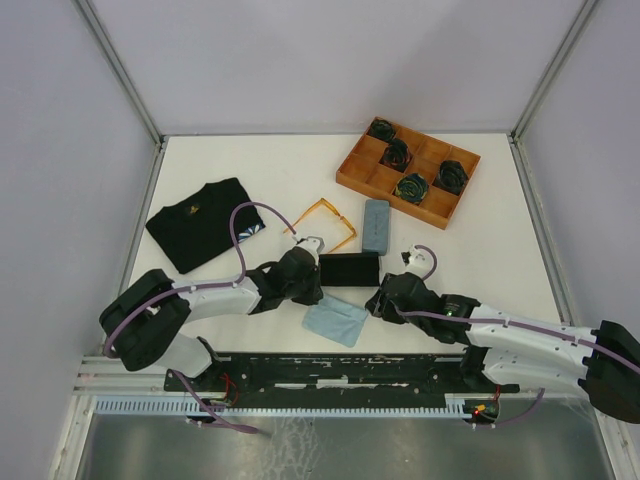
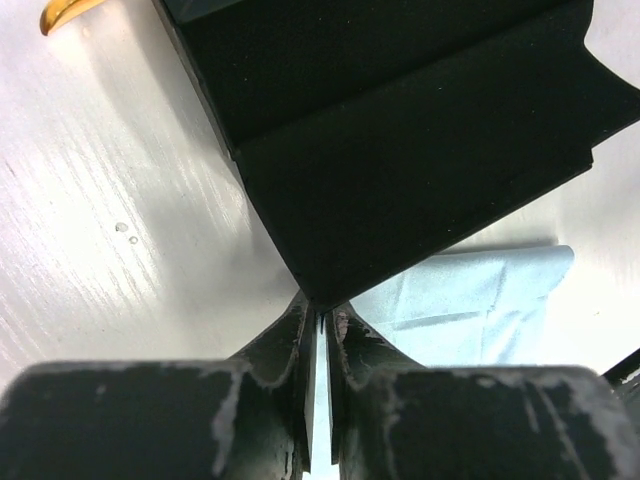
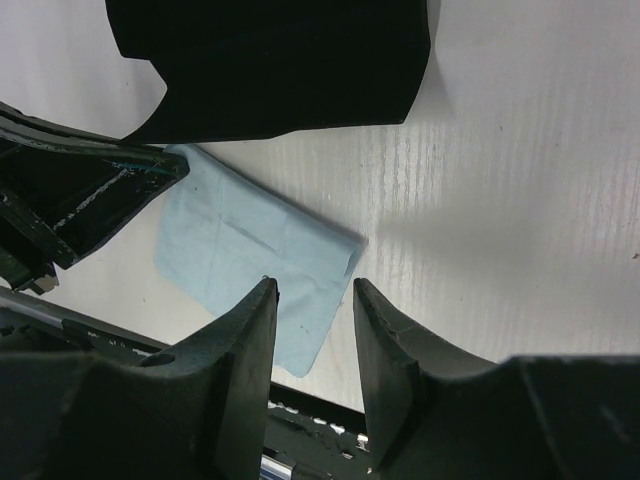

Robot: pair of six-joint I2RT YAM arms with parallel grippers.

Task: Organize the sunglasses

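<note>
My left gripper is nearly closed at the near corner of a black folding case (image 2: pixel 400 170), with the corner of a pale blue cloth at its fingertips. From above, this case (image 1: pixel 350 269) lies with its dark side up in the middle of the table. Orange-framed sunglasses (image 1: pixel 340 217) rest just behind it. Empty and open, my right gripper hangs over the right end of a pale blue cloth (image 3: pixel 260 245). The cloth (image 1: pixel 337 321) lies flat in front of the case, between my arms.
A wooden compartment tray (image 1: pixel 352 171) holding several dark rolled items stands at the back right. A grey-blue case (image 1: pixel 376 227) lies near it. A black cloth (image 1: pixel 200 224) is spread at the left. Table space is free at the right.
</note>
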